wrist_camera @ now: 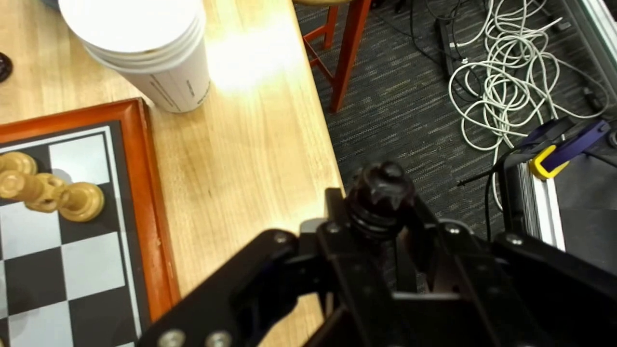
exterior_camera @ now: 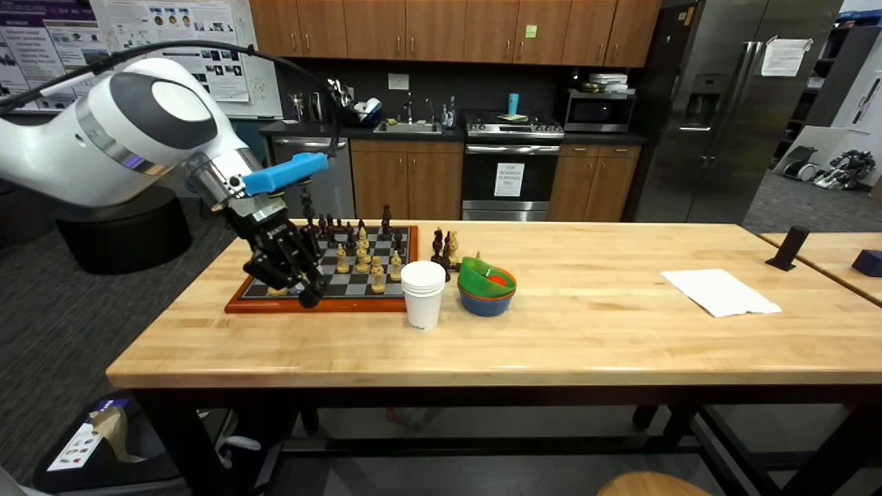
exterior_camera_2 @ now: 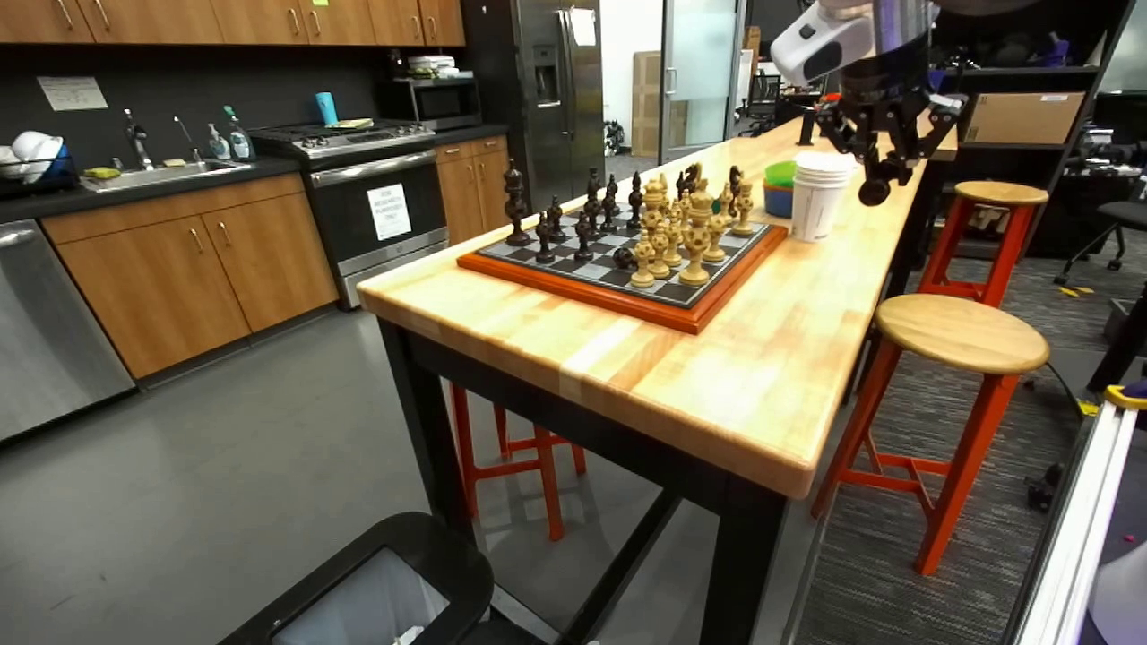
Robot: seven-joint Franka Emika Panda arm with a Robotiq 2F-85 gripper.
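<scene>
My gripper is shut on a dark chess piece (wrist_camera: pixel 384 188), whose rounded, notched end pokes out between the fingers in the wrist view. In exterior view 1, gripper and piece are raised in front of the near left part of the chessboard (exterior_camera: pixel 347 304). The second exterior view has the dark piece (exterior_camera_2: pixel 874 193) below the gripper, to the right of the white cups. On the board stand dark pieces (exterior_camera_2: pixel 515 204) and light pieces (exterior_camera_2: pixel 696 236); one dark piece (exterior_camera_2: pixel 624 258) appears to lie on its side.
Stacked white cups (exterior_camera: pixel 423 297) stand at the board's right corner. Beside them are nested bowls (exterior_camera: pixel 485 304), with several chess pieces (exterior_camera: pixel 446 248) behind. A white sheet (exterior_camera: pixel 719 292) lies farther right on the table; the tabletop between is bare.
</scene>
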